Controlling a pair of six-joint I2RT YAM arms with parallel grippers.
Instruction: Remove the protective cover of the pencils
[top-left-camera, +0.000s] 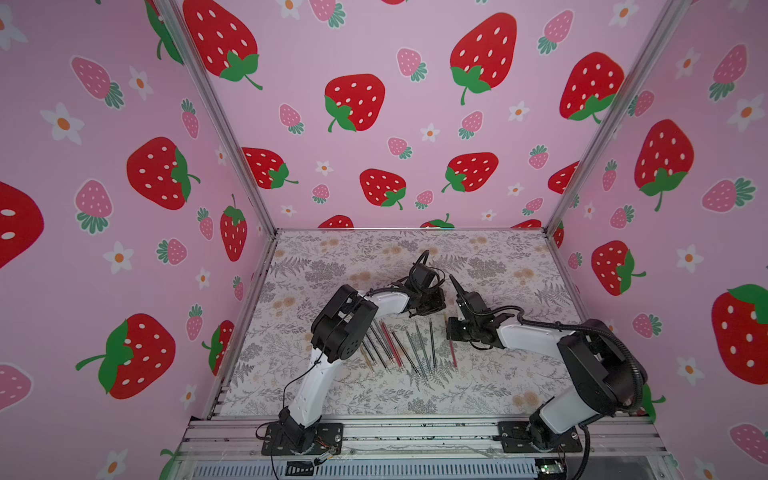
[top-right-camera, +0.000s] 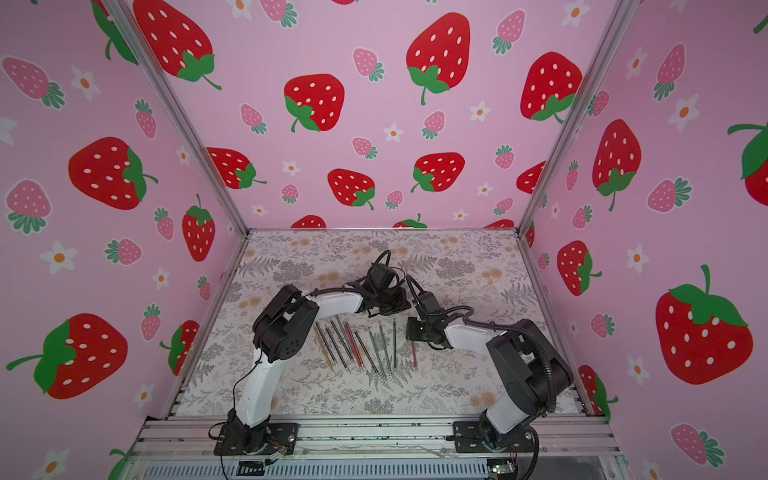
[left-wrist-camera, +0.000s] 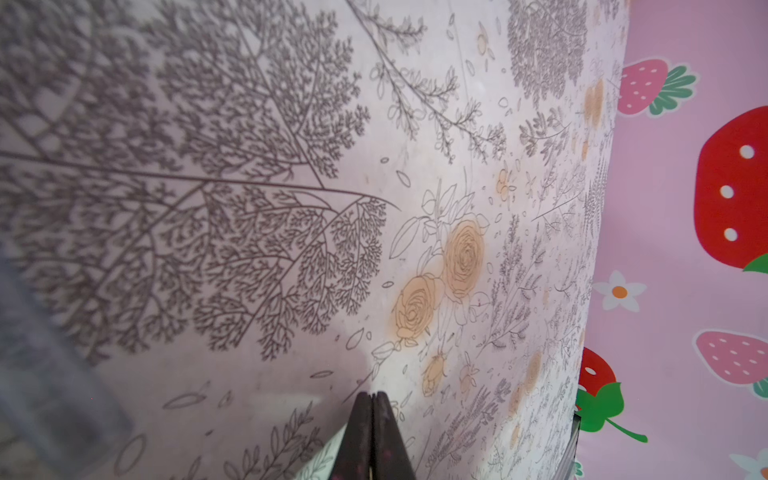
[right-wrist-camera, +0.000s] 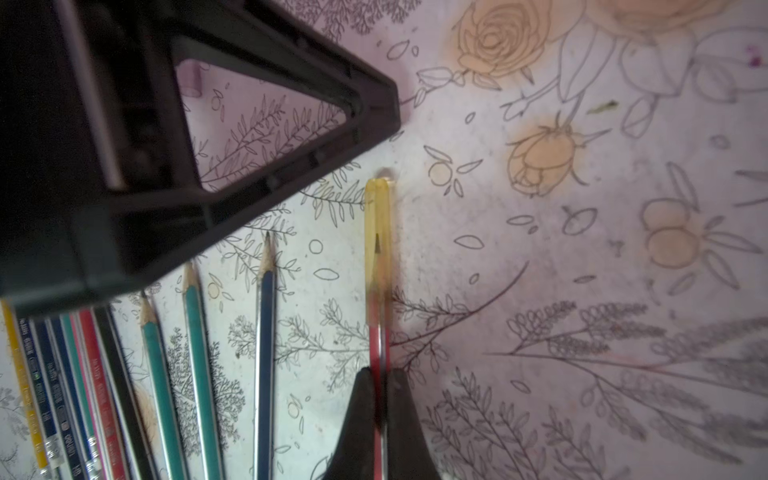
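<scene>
A red pencil (right-wrist-camera: 378, 344) wears a translucent yellow cover (right-wrist-camera: 377, 200) over its point, lying on the patterned table (right-wrist-camera: 560, 280). My right gripper is shut, its fingertips over the red barrel below the cover; whether they pinch it I cannot tell. My left gripper is shut, with nothing between its fingertips, low over bare table behind the pencils. A black housing fills the upper left of the right wrist view. Several uncovered pencils (right-wrist-camera: 264, 360) in navy, teal, red, black and yellow lie to the left.
The two arms' wrists are close together at mid-table in both top views. The table's back and right parts are clear. Pink printed walls enclose the table on the left, back and right, and a metal rail runs along the front.
</scene>
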